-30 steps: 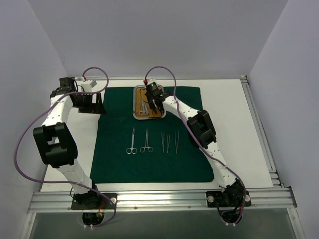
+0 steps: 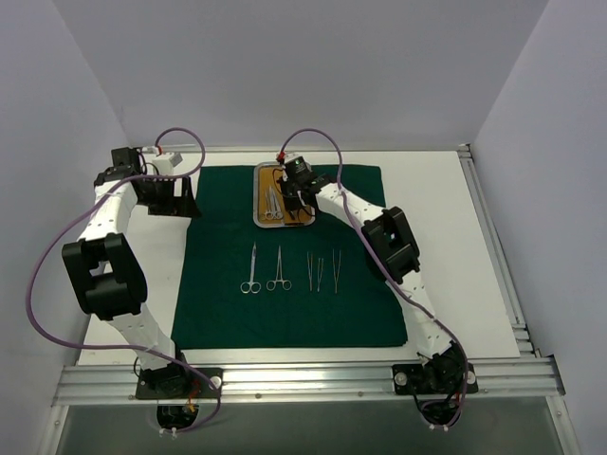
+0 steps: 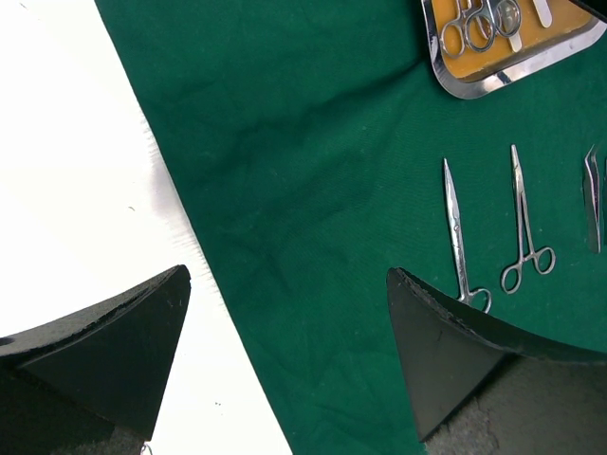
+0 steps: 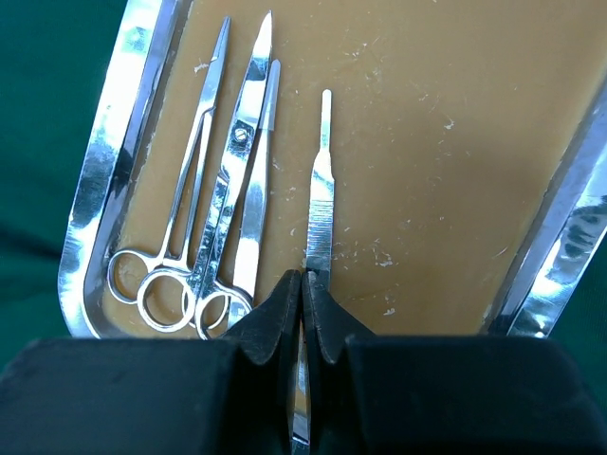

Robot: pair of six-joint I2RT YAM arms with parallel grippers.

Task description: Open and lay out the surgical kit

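Note:
The metal tray (image 2: 256, 194) with its orange-brown base lies at the back of the green cloth (image 2: 218, 256). Inside it, the right wrist view shows a clamp (image 4: 194, 156), scissors (image 4: 230, 171), a flat slim instrument (image 4: 254, 209) and a scalpel handle (image 4: 321, 209). My right gripper is over the scalpel handle's lower part, shut, with nothing visible between its fingertips; whether it touches the handle I cannot tell. Off to the left, my left gripper hangs open and empty above the cloth's left edge.
On the cloth in front of the tray lie scissors (image 2: 251, 270), a clamp (image 2: 279, 270) and several tweezers (image 2: 336, 270) in a row. Bare cloth surrounds them. White table (image 2: 446, 256) is free at right.
My right gripper has shifted slightly to the right over the tray. The left arm and the instruments laid on the cloth look the same.

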